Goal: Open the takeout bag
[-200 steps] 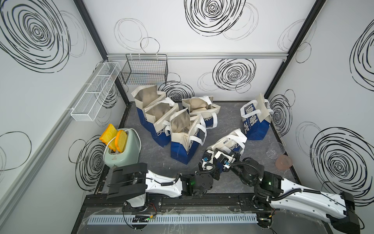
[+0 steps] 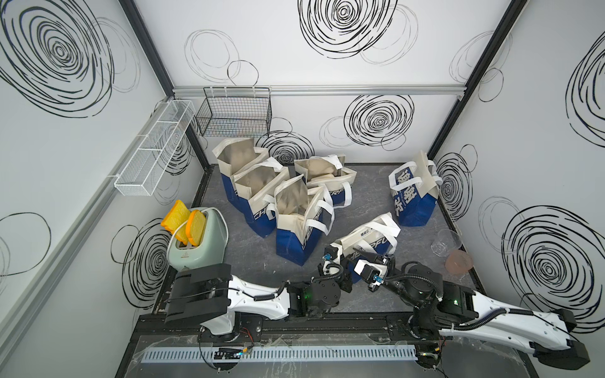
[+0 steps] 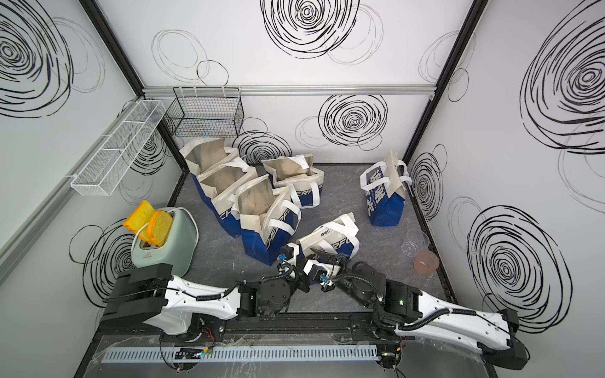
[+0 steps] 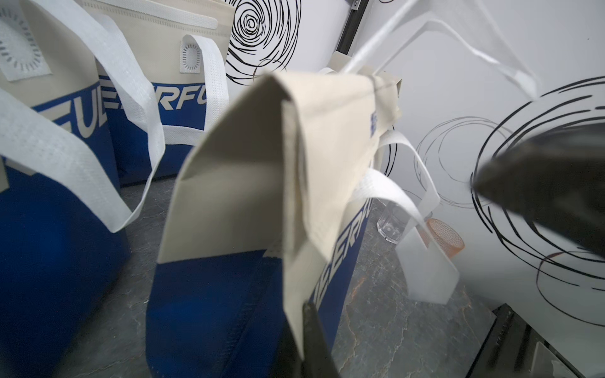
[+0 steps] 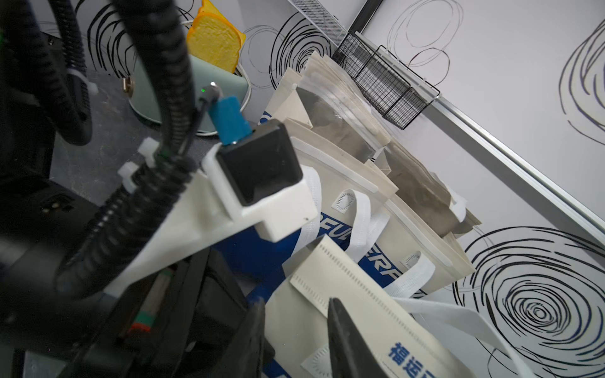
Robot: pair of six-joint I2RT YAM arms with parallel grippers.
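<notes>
The takeout bag [image 2: 377, 234], cream above and blue below with white handles, stands at the front middle. Its top rim looks folded together in the left wrist view, where the near side panel [image 4: 220, 201] is creased inward. My left gripper is shut on the cream edge of this bag, which runs down between its fingertips. In the right wrist view my right gripper is open, its fingers apart in front of the bag's cream top [image 5: 359, 296]; whether they touch it I cannot tell. A blurred dark shape juts in from the right of the left wrist view.
Several similar bags stand open behind and left, the nearest one [image 2: 296, 217] close by. Another bag [image 2: 414, 192] is at the right. Clear and orange cups [image 2: 458, 262] sit near the right wall. A green toaster [image 2: 204, 242] is at left.
My right gripper has come up a little and toward the front since about a second ago. The left gripper shifted slightly left and has since held still.
</notes>
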